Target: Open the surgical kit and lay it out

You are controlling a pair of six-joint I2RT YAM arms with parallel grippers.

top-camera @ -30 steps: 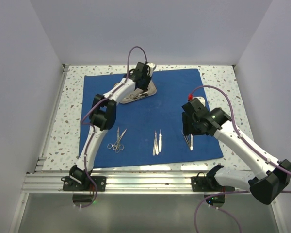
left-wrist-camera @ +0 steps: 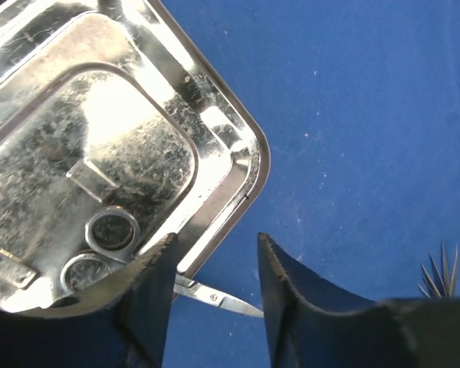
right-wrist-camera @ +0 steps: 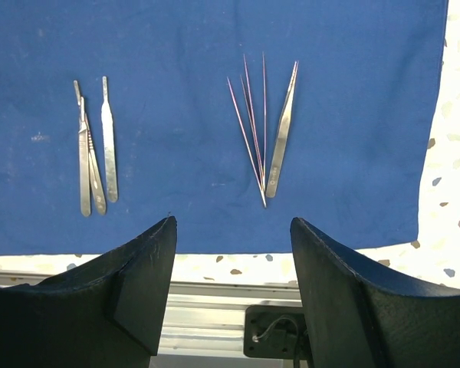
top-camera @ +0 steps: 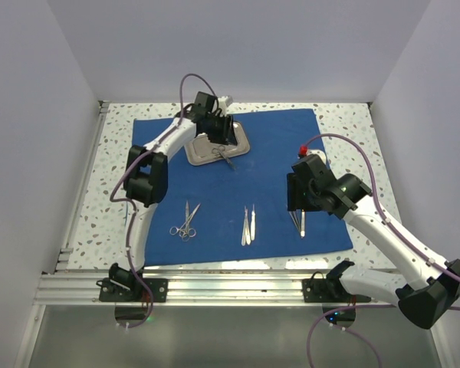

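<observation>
Steel scissors (left-wrist-camera: pixel 215 297) lie slantwise in the left wrist view, finger loops inside the metal tray (left-wrist-camera: pixel 249 146) and blades across its rim onto the cloth. My left gripper is open above them; the blades show through the gap between its fingers, partly hidden by the left finger. From above, the scissors (top-camera: pixel 225 158) stick out at the tray's front edge. Over the cloth's right side, my right gripper stands open and empty. Straight tweezers (right-wrist-camera: pixel 282 138) and several thin needle-like tools (right-wrist-camera: pixel 250 142) lie ahead of it.
Scalpel handles (right-wrist-camera: pixel 110 146) lie grouped near the cloth's front middle, and more scissors (top-camera: pixel 186 224) at its front left. Blue cloth (top-camera: pixel 268 146) is bare right of the tray and across the centre.
The left arm has shifted left. The scissors now cross the rim. The right arm has barely shifted.
</observation>
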